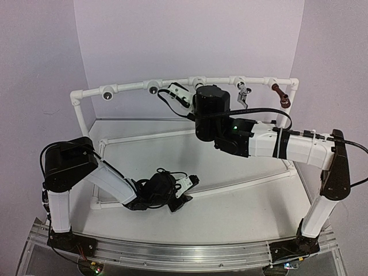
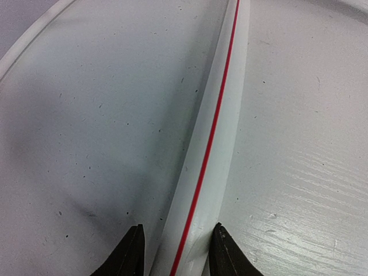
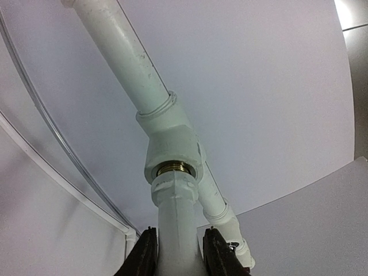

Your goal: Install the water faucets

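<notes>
In the right wrist view a white faucet (image 3: 176,224) points into the white tee socket (image 3: 172,149), with some brass thread (image 3: 172,167) showing at the joint. My right gripper is shut on the faucet body, one finger along each side. From above, the right arm hides this faucet and most of that gripper. A chrome faucet (image 1: 243,95) and a brown faucet (image 1: 281,96) hang from tees farther right. Low down, my left gripper straddles a white pipe (image 2: 215,149) with a red stripe; whether it grips the pipe cannot be told.
Two tees on the left, the outer socket (image 1: 107,94) and the inner socket (image 1: 153,88), carry no faucet. The top pipe (image 1: 172,82) spans the back. A lower pipe frame (image 1: 236,185) lies on the white floor panel (image 1: 241,213), which is clear at the front.
</notes>
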